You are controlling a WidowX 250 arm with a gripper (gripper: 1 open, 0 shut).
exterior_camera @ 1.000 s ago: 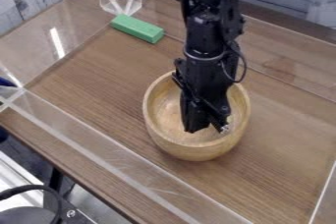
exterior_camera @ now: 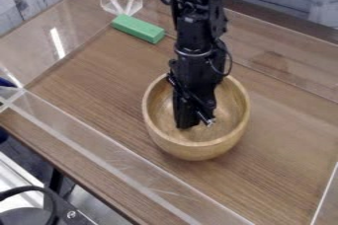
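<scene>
My black gripper (exterior_camera: 195, 115) reaches down from the top of the view into a round wooden bowl (exterior_camera: 199, 144) near the middle of the table. Its fingertips are low inside the bowl. It looks shut, and nothing shows between its fingers, though the tips are small and dark against the bowl.
A green block (exterior_camera: 137, 29) lies at the back left, beside a clear plastic object (exterior_camera: 119, 2). The wooden table (exterior_camera: 86, 81) is bare to the left and right of the bowl. Black cables show at the lower left edge.
The gripper has shifted within the bowl, moving a little to the left and turning since a second ago. The bowl stands in about the same place.
</scene>
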